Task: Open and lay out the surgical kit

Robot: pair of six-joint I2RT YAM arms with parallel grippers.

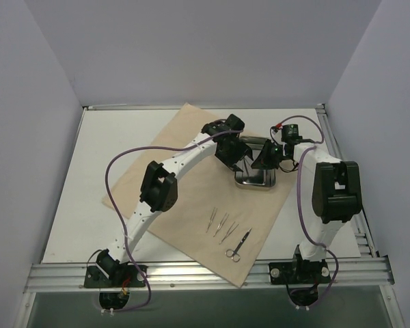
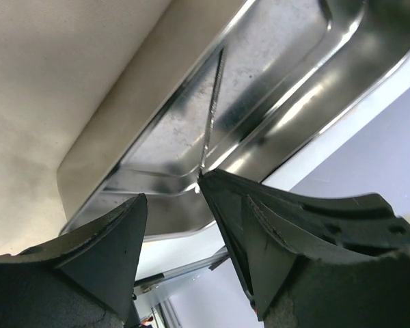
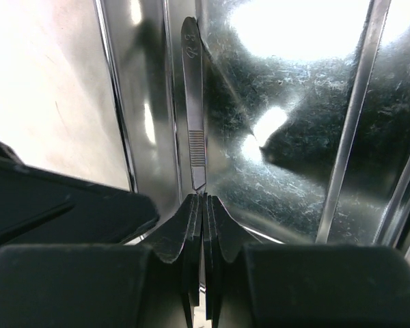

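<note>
The steel tray (image 1: 256, 184) rests on the beige cloth's right side, both grippers over it. A slim scalpel handle (image 3: 194, 96) lies along a channel in the tray in the right wrist view; it also shows as a thin piece (image 2: 212, 102) in the left wrist view. My right gripper is shut at its lower end; whether the tip is between the fingers is hard to tell. My left gripper is part open beside the tray wall, its fingers apart, with the other gripper's dark fingertip near them.
Several tweezers (image 1: 221, 225) and scissors (image 1: 238, 246) lie on the cloth (image 1: 171, 212) toward the front. The white table (image 1: 96, 164) is clear on the left; walls enclose it.
</note>
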